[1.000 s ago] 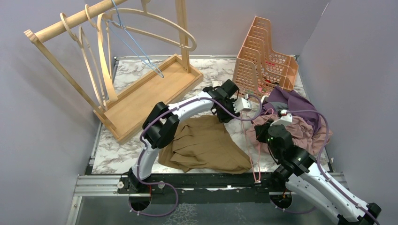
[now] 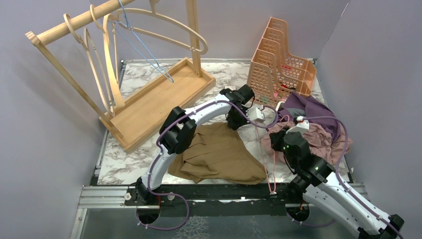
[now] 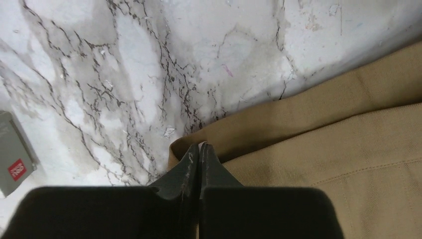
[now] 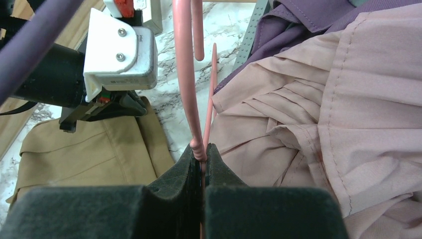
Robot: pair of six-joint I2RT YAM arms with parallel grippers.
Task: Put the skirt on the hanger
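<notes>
An olive-brown skirt (image 2: pixel 214 154) lies spread on the marble table, its waistband (image 3: pixel 298 119) showing as an open double edge in the left wrist view. My left gripper is shut at the waistband's corner, low on the cloth; whether fabric is pinched between its tips is hard to tell. My right gripper is shut on a pink hanger (image 4: pixel 184 74), held upright to the right of the skirt, its lower part hanging toward the table's front edge in the top view.
A wooden rack (image 2: pixel 74 22) with hangers fills the left. An orange crate (image 2: pixel 271 55) stands at back right. Pink cloth (image 2: pixel 328 149) and purple cloth (image 2: pixel 318 112) are heaped at the right, beside the right gripper.
My left arm has shifted slightly, its gripper a little lower and nearer the front than about a second ago. The right arm and hanger look unchanged.
</notes>
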